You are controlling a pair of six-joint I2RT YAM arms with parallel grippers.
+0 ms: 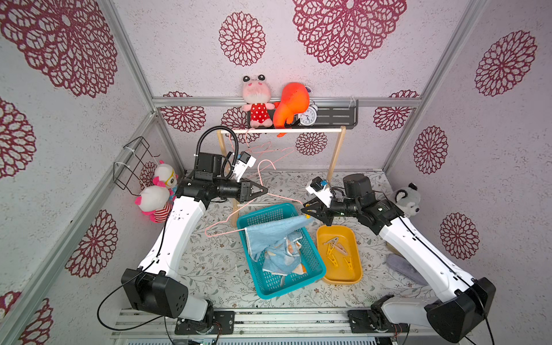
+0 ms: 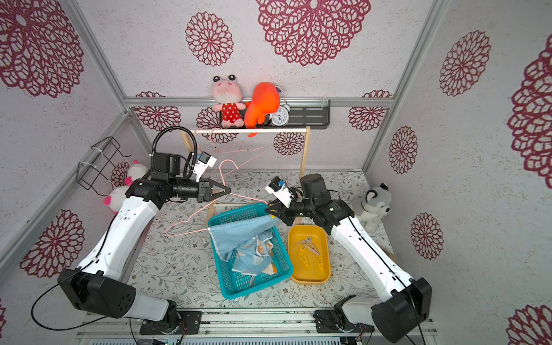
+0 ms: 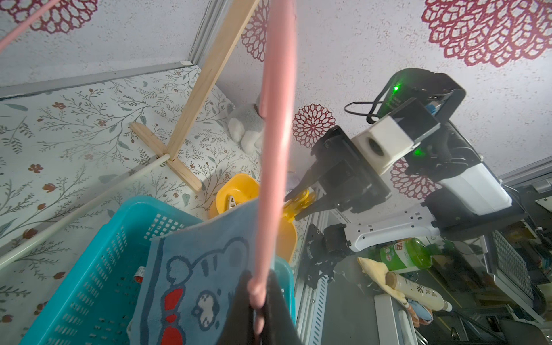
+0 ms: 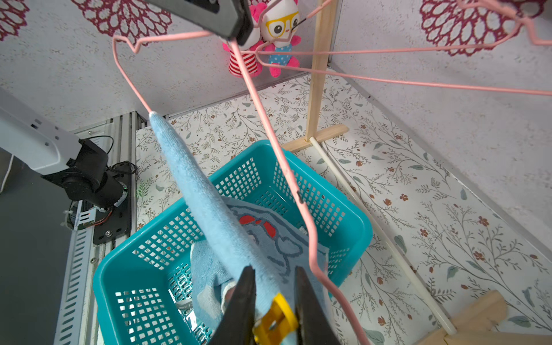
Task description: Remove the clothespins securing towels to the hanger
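A pink hanger (image 1: 233,214) is pinched at its top, under the hook, by my left gripper (image 1: 266,191), which is shut on its wire. Over the hanger's lower bar hangs a light blue towel (image 1: 267,232), its lower part above the teal basket. My right gripper (image 1: 304,209) is at the hanger's right end. Between its fingers sits a yellow clothespin (image 4: 277,322), spanning the gap and right at the towel's end. The pin also shows in the left wrist view as a yellow clothespin (image 3: 300,201). Whether its tip still bites the towel is hidden.
Below the towel stands the teal basket (image 1: 318,265) with crumpled cloths inside. A yellow tray (image 1: 357,270) to its right holds several clothespins (image 1: 331,256). Behind is a wooden rack (image 1: 337,152) with more pink hangers.
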